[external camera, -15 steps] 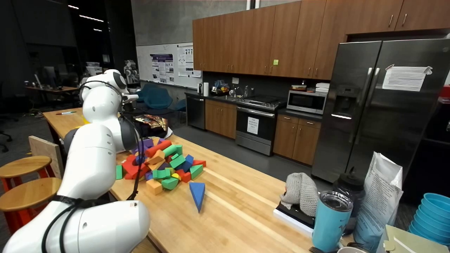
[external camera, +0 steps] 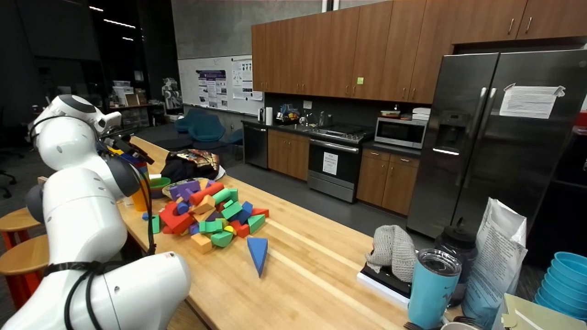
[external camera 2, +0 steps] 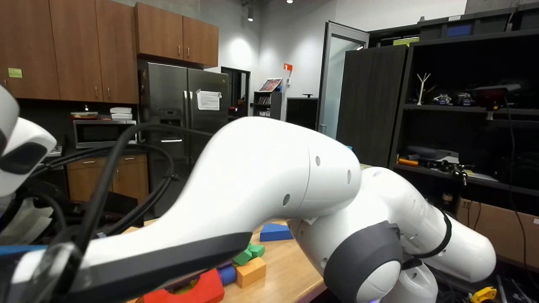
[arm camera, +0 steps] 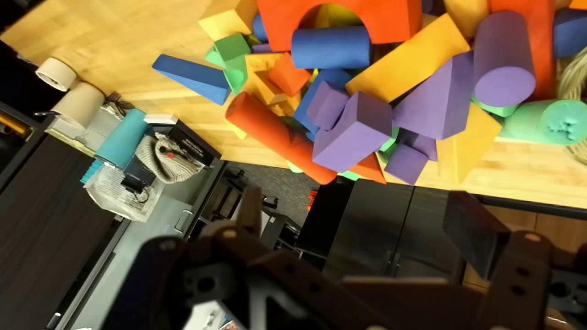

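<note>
In the wrist view my gripper is open, its two dark fingers wide apart with nothing held between them. Beyond and above them lies a heap of coloured blocks on the table: a red cylinder (arm camera: 258, 122), a purple block (arm camera: 352, 132), a blue cylinder (arm camera: 331, 47) and a red arch (arm camera: 341, 16) are among them. A blue wedge (external camera: 257, 254) rests apart from the heap on bare wood. Exterior view 1 shows the gripper only as a dark shape above the far end of the table, partly hidden by the arm; exterior view 2 gives no clear sight of its fingers.
Behind the heap are a green bowl (external camera: 158, 183) and a dark bag (external camera: 190, 164). A blue tumbler (external camera: 434, 286), a grey knitted item (external camera: 393, 250) and a white bag (external camera: 498, 255) crowd the near right end. Bare tabletop (external camera: 313, 264) lies between.
In exterior view 1 the arm has swung left, its wrist lower and nearer the camera. The green bowl and an orange object behind the heap now show. The blocks look unmoved.
</note>
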